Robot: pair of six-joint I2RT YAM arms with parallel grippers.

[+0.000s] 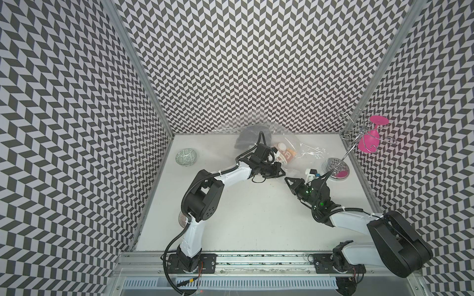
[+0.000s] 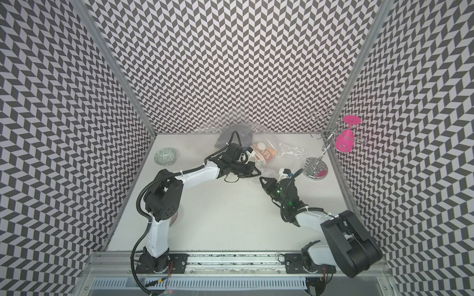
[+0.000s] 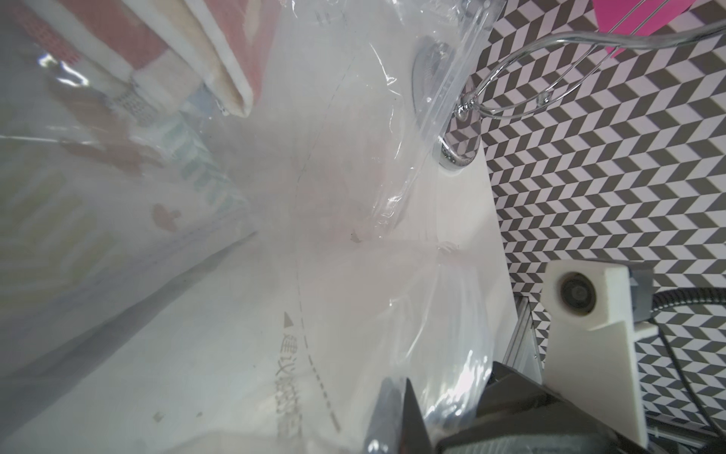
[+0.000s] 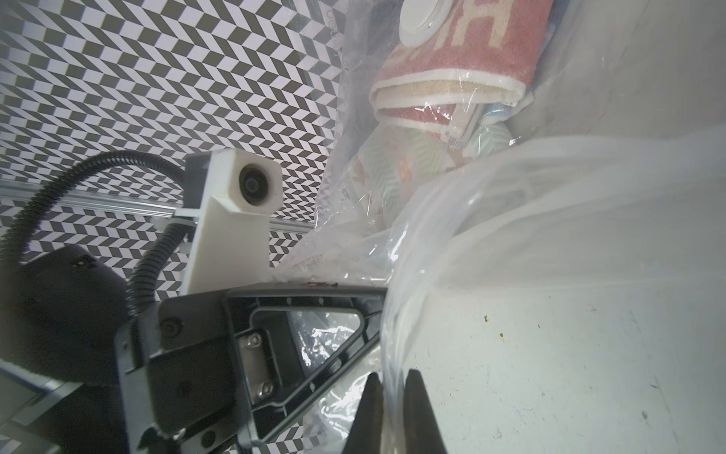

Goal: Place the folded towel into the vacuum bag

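A clear vacuum bag (image 1: 311,150) lies at the back centre, with a folded orange and white towel (image 4: 461,72) seen under or through its film; I cannot tell if the towel is inside. My left gripper (image 1: 281,172) and right gripper (image 1: 287,180) face each other, slightly apart, at the bag's front edge. The right one is shut on the bag's film, which runs between its fingertips in the right wrist view. The left one is shut at the film too, its tips partly veiled in the left wrist view.
A chrome rack (image 2: 316,167) with a pink wine glass (image 2: 344,140) stands at the right. A green dish (image 1: 185,157) is at the left, another round item behind the left arm. The front middle of the table is clear.
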